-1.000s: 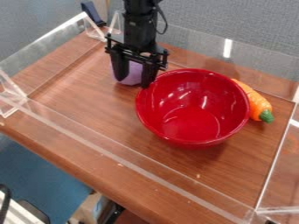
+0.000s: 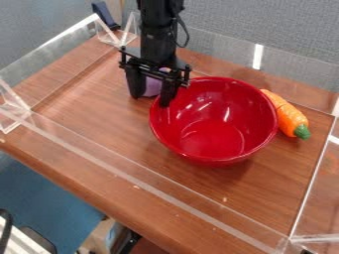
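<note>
My black gripper is low at the top left edge of a red bowl. A purple object sits behind the gripper's fingers, mostly hidden by them. Whether the fingers are closed on it or on the bowl's rim, I cannot tell. An orange carrot with a green tip lies to the right of the bowl.
The wooden surface is edged by clear plastic walls, with grey panels behind. The left part of the surface is mostly clear.
The gripper has moved a little lower, covering more of the purple object. The red bowl has shifted slightly left.
</note>
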